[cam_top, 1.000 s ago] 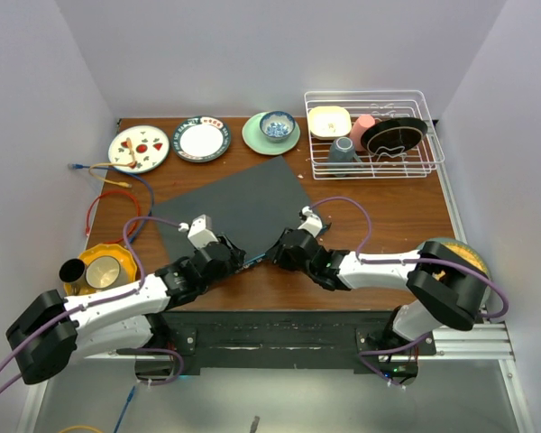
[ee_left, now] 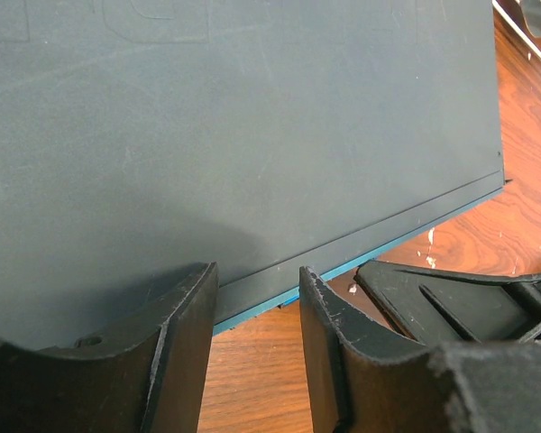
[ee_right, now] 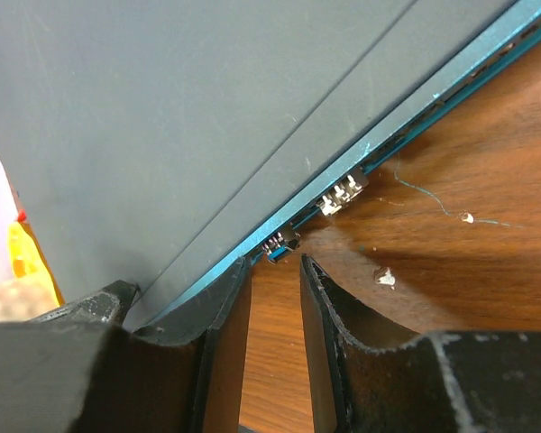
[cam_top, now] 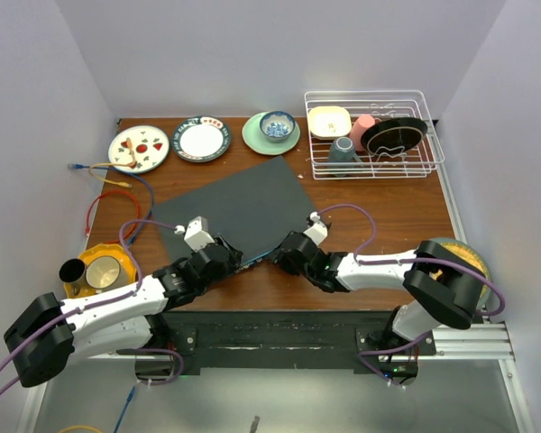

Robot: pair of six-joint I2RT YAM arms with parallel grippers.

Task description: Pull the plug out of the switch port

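Observation:
The dark grey switch point(cam_top: 239, 194) lies flat, its blue front edge toward me. In the right wrist view, metal port fittings point(ee_right: 343, 191) stick out under that edge; a smaller one with a blue part point(ee_right: 279, 244) sits just ahead of my right gripper, whose fingers stand part open with nothing visible between them. My left gripper is part open at the front edge in the left wrist view, a small blue piece showing beyond its fingertips. Whether that piece is a plug is unclear.
Plates and a bowl point(cam_top: 278, 126) stand at the back, a wire dish rack point(cam_top: 370, 96) at back right. Coloured cables point(cam_top: 110, 195) and a yellow tray with mugs point(cam_top: 124, 271) are at left. Bare wood point(cam_top: 406, 216) shows at right.
My right gripper has shifted slightly to the right and down in the top view. The left gripper has moved very slightly; the switch looks unchanged.

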